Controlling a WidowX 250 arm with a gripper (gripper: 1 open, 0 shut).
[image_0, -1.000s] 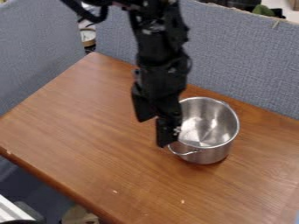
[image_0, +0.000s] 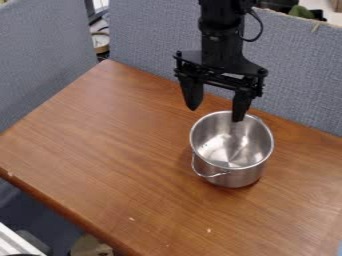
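A black gripper (image_0: 215, 100) at the top centre of the camera view stands open, its two fingers apart, above and behind a steel pot (image_0: 234, 160). The pot sits upright on the wooden table (image_0: 107, 150), right of centre, with a thin wire handle hanging on its front left side. Its visible interior looks empty. The right finger hangs close over the pot's back rim; whether it touches cannot be told.
Grey padded walls (image_0: 54, 50) border the table at the left and back. The left and front of the table are clear. Some clutter lies beyond the table at the bottom left.
My gripper has moved up and back in the view, away from the pot's left side to above its back. The pot has stayed in place.
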